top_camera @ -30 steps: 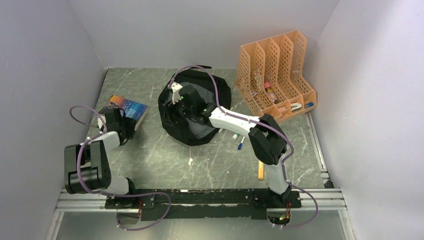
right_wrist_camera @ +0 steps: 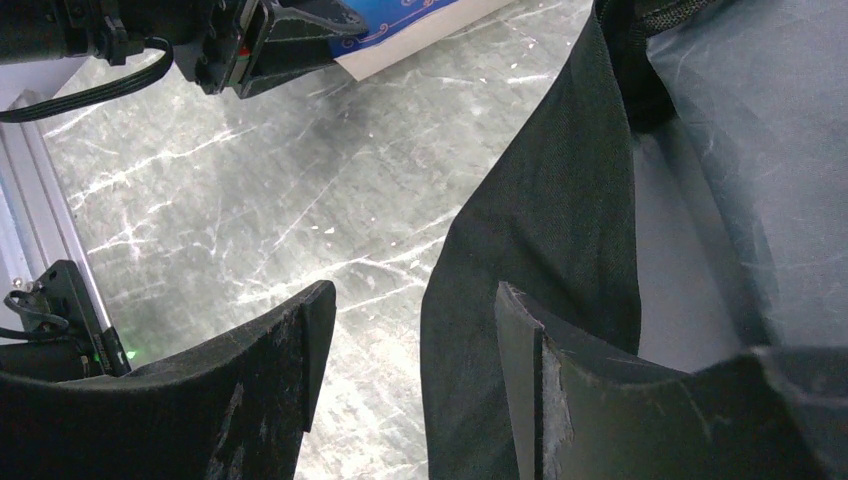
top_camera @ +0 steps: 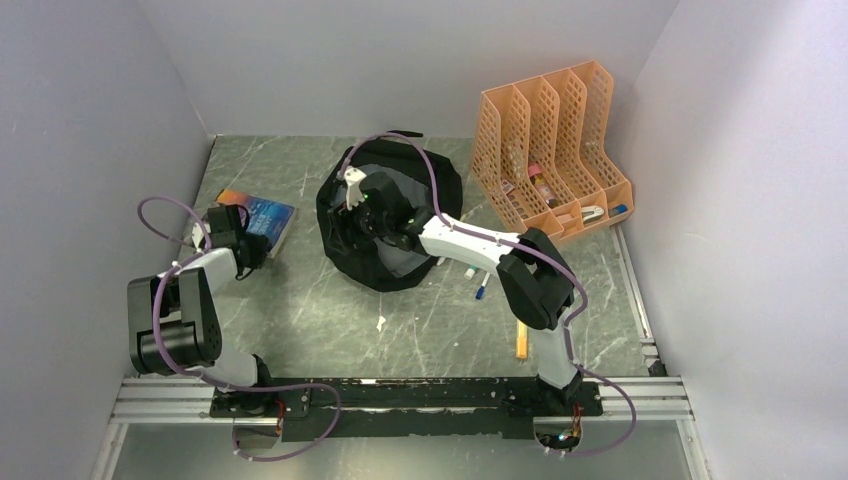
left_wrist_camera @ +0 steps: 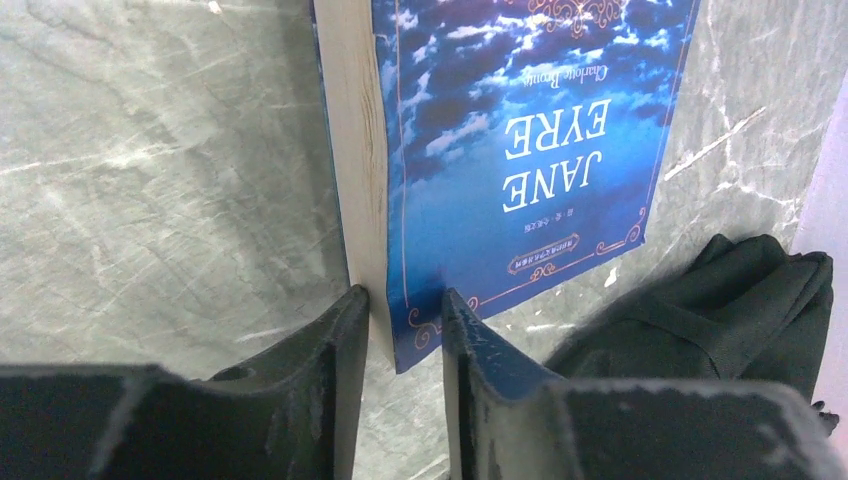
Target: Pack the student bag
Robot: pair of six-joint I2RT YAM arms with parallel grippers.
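Observation:
A blue Jane Eyre book (top_camera: pixel 268 217) rests on the table at the left. My left gripper straddles one corner of it, one fingertip by the page edge and the other over the cover; whether the fingers press on it is unclear. The black bag (top_camera: pixel 372 268) with a grey inside lies mid-table, its mouth spread. Over its left side is my right gripper, open, fingers apart. In the right wrist view the bag's black edge (right_wrist_camera: pixel 540 220) runs beneath the right finger and partly into the gap.
An orange compartment rack (top_camera: pixel 545 150) holding small items stands at the back right. Pens, including a blue-capped marker (top_camera: pixel 481 292), and a slim yellow stick-like item (top_camera: pixel 521 340) lie right of the bag. Bare table (top_camera: pixel 310 320) shows in front of the book and bag.
My left gripper has shifted slightly away from the front edge, further onto the book's corner. The right arm and the bag look unchanged.

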